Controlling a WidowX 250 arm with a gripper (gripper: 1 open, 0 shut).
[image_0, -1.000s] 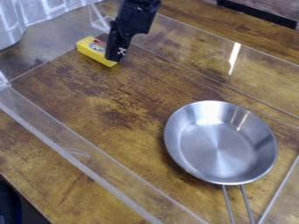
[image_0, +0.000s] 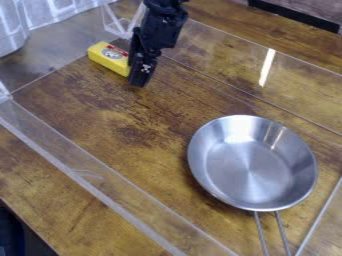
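My black gripper (image_0: 139, 64) reaches down from the top of the view to the table at the upper left, beside a yellow block (image_0: 107, 56) with a printed label. Its fingers are open and low, around or against the block's right end; whether they touch it I cannot tell.
A steel pan (image_0: 251, 163) with its handle toward the bottom edge sits at the lower right. The middle of the wooden table (image_0: 134, 140) is bare. Clear plastic walls run along the left and right sides.
My gripper has come a little lower toward the table at the block's right end. The block and the pan look unmoved.
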